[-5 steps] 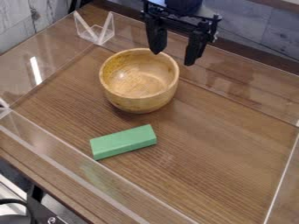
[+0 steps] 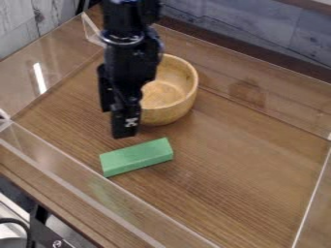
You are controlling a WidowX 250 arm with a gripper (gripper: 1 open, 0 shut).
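My black gripper hangs open over the left-middle of the wooden table, its fingers pointing down, just above and left of a green block. The green block lies flat and apart from the fingers. A wooden bowl stands behind and right of the gripper, partly hidden by my arm.
The right half of the table is bare. Raised edges run along the table's back, left and right sides. Dark cables lie off the lower-left corner.
My gripper has come forward and down from the back of the table, moving left past the bowl toward the green block. The bowl and block stay in place.
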